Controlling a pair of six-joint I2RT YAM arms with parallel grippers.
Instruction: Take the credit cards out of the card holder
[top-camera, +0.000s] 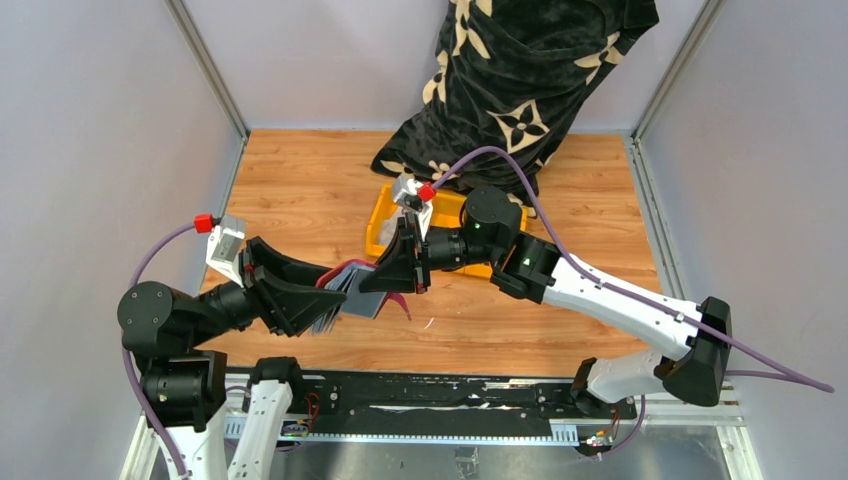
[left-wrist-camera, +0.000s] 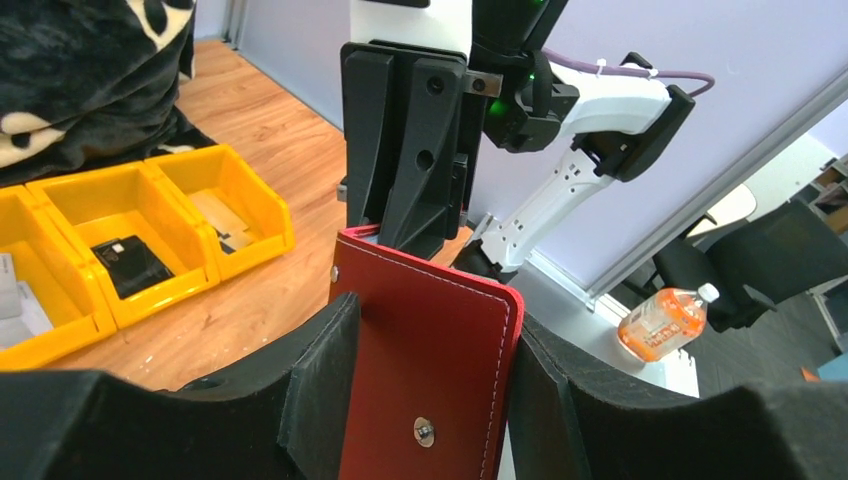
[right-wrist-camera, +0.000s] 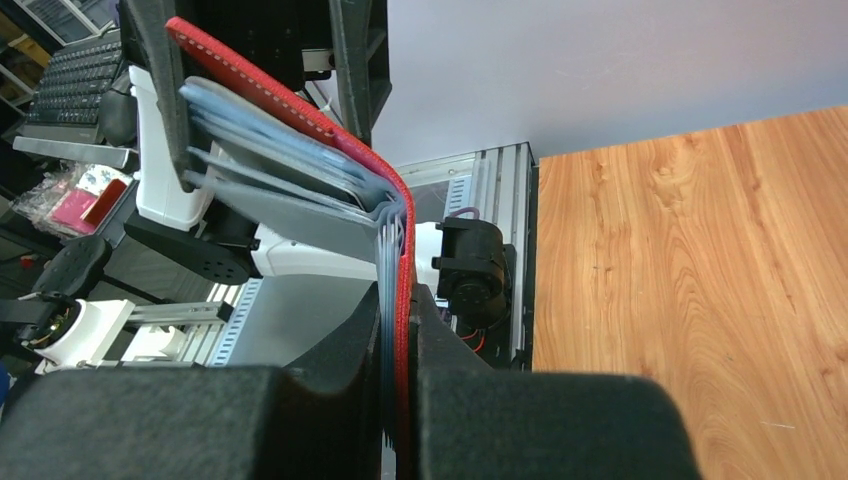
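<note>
The card holder (top-camera: 358, 279) is held in the air between the two arms, red leather outside with a stud and stitching, pale clear sleeves (right-wrist-camera: 300, 165) fanned inside. My right gripper is shut on one end of it, pinching red cover and sleeves together. The left gripper stands open around the other end, its fingers (left-wrist-camera: 325, 375) on either side of the red cover. In the right wrist view the sleeves bend sharply away from the pinched part. Whether cards sit in the sleeves I cannot tell.
A yellow bin with compartments (left-wrist-camera: 200, 285) stands behind on the wooden table (top-camera: 310, 190), holding a dark item (left-wrist-camera: 132, 265) and pale items. A dark patterned cloth (top-camera: 520, 90) drapes at the back. The table's front part is clear.
</note>
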